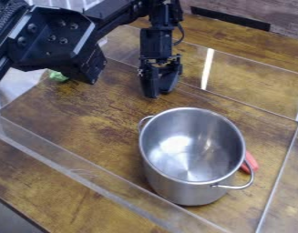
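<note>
My black gripper (pixel 159 80) points down over the wooden table, behind and a little left of a steel pot. Its fingers are dark and bunched against dark shapes, so I cannot tell how they stand or whether anything is between them. The empty steel pot (pixel 191 150), with two wire handles, stands upright in the front right.
A red object (pixel 250 162) lies partly hidden right of the pot. A green item (pixel 57 75) sits at the back left, partly behind the arm. Clear low walls edge the wooden table (pixel 78 136), whose left and middle are free.
</note>
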